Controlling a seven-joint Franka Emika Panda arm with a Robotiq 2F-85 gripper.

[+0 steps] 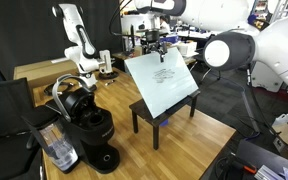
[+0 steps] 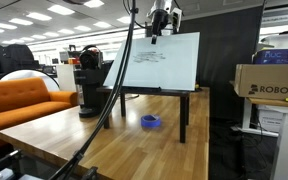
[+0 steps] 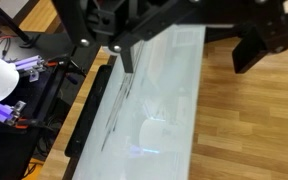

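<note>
A white board with dark scribbled lines leans on a black stand on the wooden table. My gripper hangs at the board's upper edge, pointing down. In the wrist view the gripper is open, its dark fingers wide apart. Between and below them the white board shows, with no object held. Whether a fingertip touches the board cannot be told. A blue ring-shaped roll lies on the table under the stand.
A black coffee machine stands at the table's near left in the first exterior view. A cardboard box sits on a separate table to the right. Bare wooden tabletop lies in front of the stand.
</note>
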